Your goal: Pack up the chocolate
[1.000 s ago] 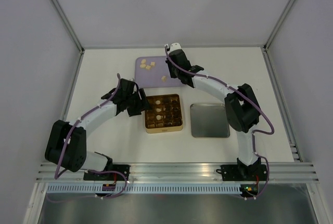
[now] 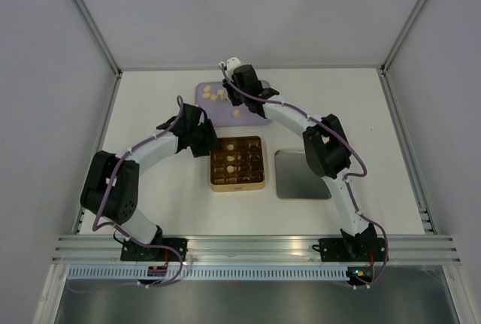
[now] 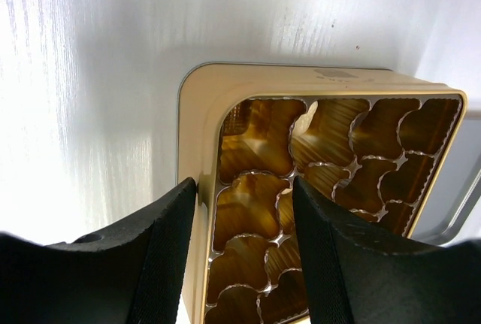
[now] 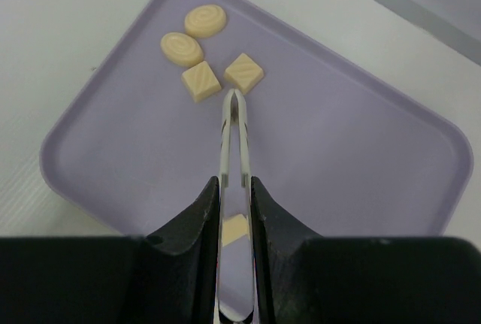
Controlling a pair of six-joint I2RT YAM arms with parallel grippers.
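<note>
The chocolate box (image 2: 237,186), with a brown divided insert, sits mid-table. My left gripper is part open over its left wall, one finger at the outside of the rim and one over the cells. My right gripper is shut on a pale tweezer-like tool (image 4: 225,143), whose tips are beside a square chocolate (image 4: 243,73) on the purple tray (image 4: 346,151). Another square piece (image 4: 201,81), two oval pieces (image 4: 183,49) and one lower piece (image 4: 234,228) lie there too.
A grey tray (image 2: 303,177) lies right of the box. The table is bare at its right and left edges.
The right arm has moved left over the purple tray toward the cluster of pieces. The left arm has shifted slightly right and up to the box's edge.
</note>
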